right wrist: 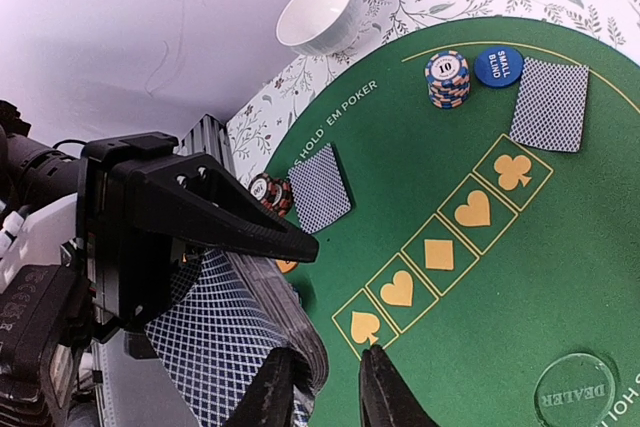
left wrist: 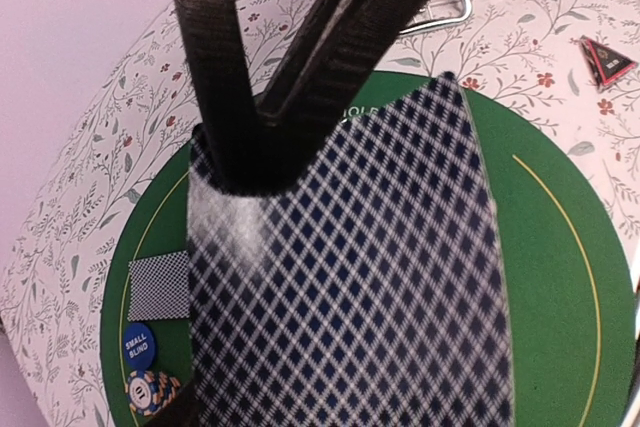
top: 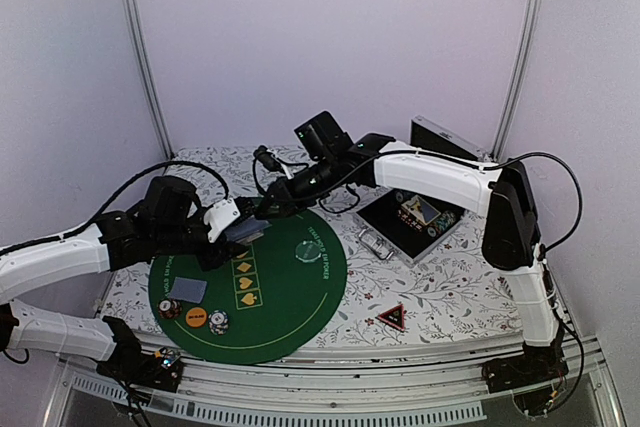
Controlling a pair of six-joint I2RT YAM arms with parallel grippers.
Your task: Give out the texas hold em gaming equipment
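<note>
My left gripper [top: 238, 227] is shut on a stack of cards [left wrist: 350, 277] with a blue-and-white checked back, held up over the green poker mat [top: 290, 322]. The same stack [right wrist: 215, 337] shows at the lower left of the right wrist view. Across from it, my right gripper has its fingers apart, and the stack's edge reaches toward the gap between them. In the left wrist view, one right-gripper finger [left wrist: 250, 137] overlaps the card back near its upper left corner; the other is hidden. Whether they press on the cards I cannot tell.
On the mat lie other card stacks [right wrist: 552, 102], chips [right wrist: 447, 77], a blue small-blind button [right wrist: 499, 65] and a clear dealer button [top: 308, 251]. An open case [top: 410, 225] stands to the right, a red-and-black triangle [top: 392, 317] in front. A white bowl [right wrist: 320, 15] shows beyond the mat.
</note>
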